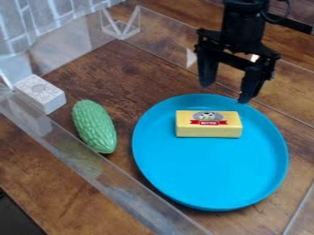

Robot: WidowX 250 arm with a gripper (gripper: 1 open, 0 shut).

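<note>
A black robot gripper (229,73) hangs over the back of the blue plate (208,170), its two fingers spread apart and open, with nothing seen between them. Below it a yellow butter box (208,129) with a red label lies on the plate. A green ridged cucumber-like vegetable (94,127) lies on the wood left of the plate.
A white speckled block (39,93) sits at the far left by a transparent wall (61,146). The wooden surface (128,81) is clear behind the vegetable and left of the gripper. A white cloth with a tile-like pattern shows at the top left.
</note>
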